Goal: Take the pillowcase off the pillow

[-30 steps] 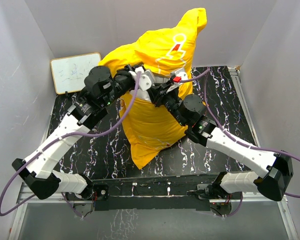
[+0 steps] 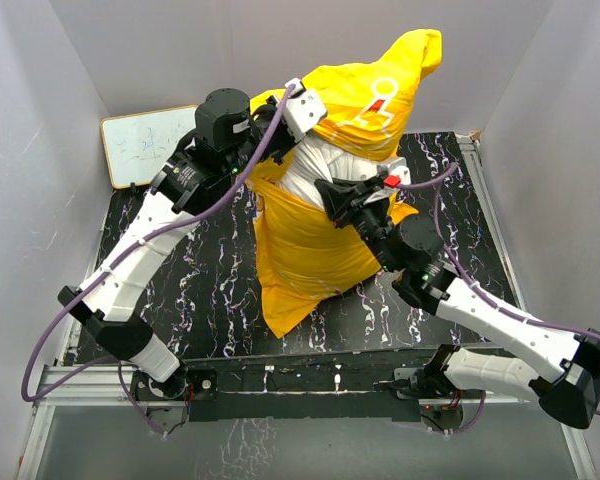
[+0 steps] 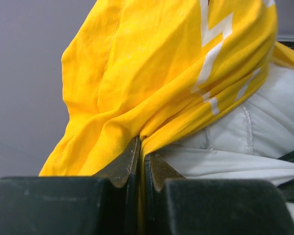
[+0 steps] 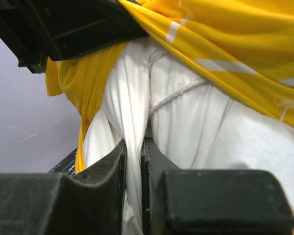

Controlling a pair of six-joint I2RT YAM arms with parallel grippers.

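Observation:
The white pillow (image 2: 325, 165) shows as a band between two parts of the yellow pillowcase (image 2: 385, 95). One part rises at the back with its printed figure; the lower part still covers the pillow's near end. At the upper left my left gripper is shut on gathered yellow pillowcase cloth, which bunches between its fingertips. White pillow fabric (image 3: 264, 120) lies bare to its right. My right gripper is shut on a fold of the white pillow cloth (image 4: 137, 93), with yellow cloth close above. The top view hides both sets of fingertips.
A small whiteboard (image 2: 148, 145) leans at the back left. The black marbled table (image 2: 205, 300) is clear on the left and at the front right. Grey walls stand close behind and at both sides.
The back part of the pillowcase has shifted right and slightly down. More white pillow shows between the grippers. My left gripper has moved right and toward the back; my right gripper shifted right and toward the front.

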